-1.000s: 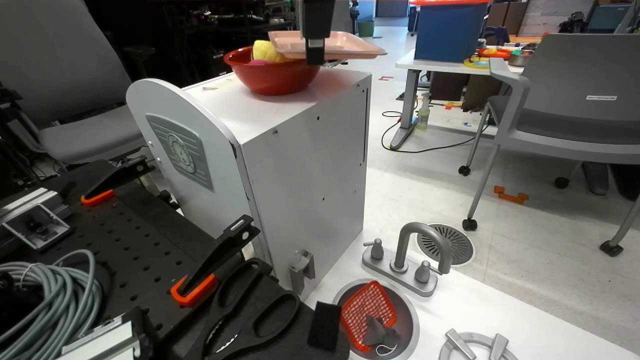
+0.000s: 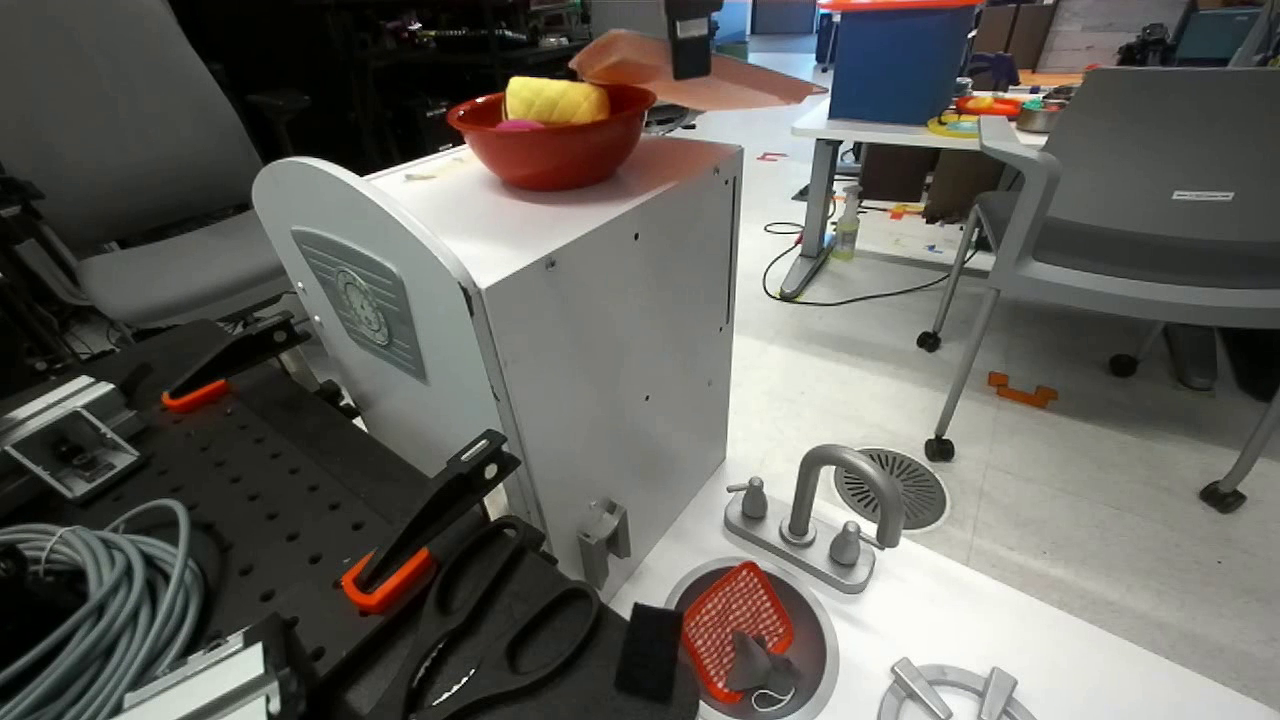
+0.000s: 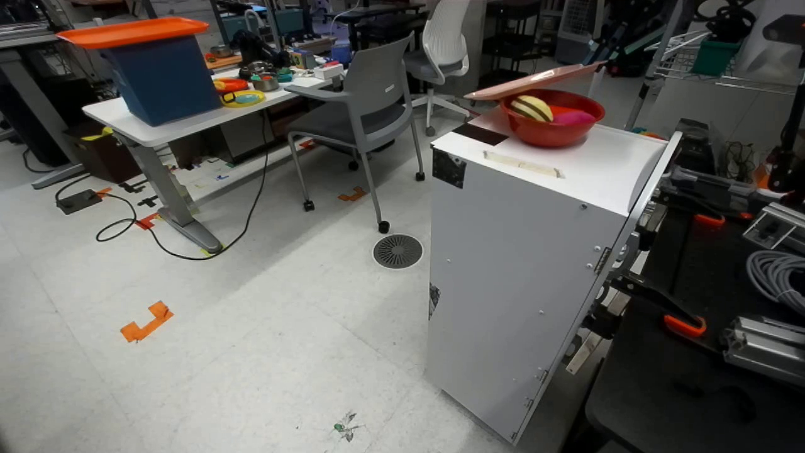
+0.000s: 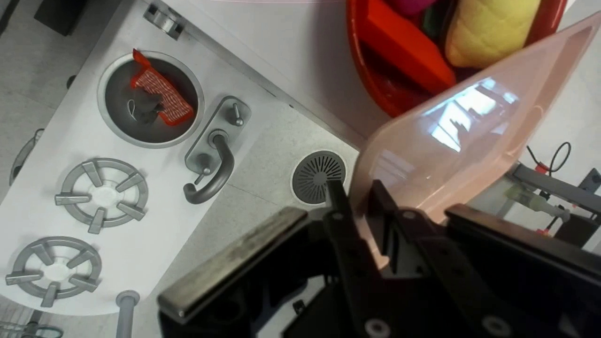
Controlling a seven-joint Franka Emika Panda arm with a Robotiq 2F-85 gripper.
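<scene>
My gripper is shut on the edge of a pink tray point(image 4: 450, 132), its two black fingers lying either side of the rim. The tray is tilted and overlaps the red bowl's side in the wrist view. In the second exterior view the pink tray point(image 3: 536, 82) slants just behind and above the bowl; I cannot tell whether they touch. The red bowl point(image 2: 552, 156) stands on the white cabinet top point(image 2: 480, 228). In it are a yellow item point(image 4: 493, 31), a red block-like item point(image 4: 405, 45) and something magenta point(image 3: 573, 117).
Below the cabinet top, a white counter point(image 4: 152, 186) carries a faucet point(image 4: 217, 160), burner rings and a round sink point(image 4: 163, 126) holding a red mesh item and a grey item. Black clamps point(image 2: 420, 528) and coiled cable point(image 2: 120, 588) occupy the dark side table. Open floor lies beyond the cabinet.
In the first exterior view the gripper and tray have risen and shifted right. The tray has gone from nearly level to tilted, and more of the yellow item shows. The bowl has stayed put.
</scene>
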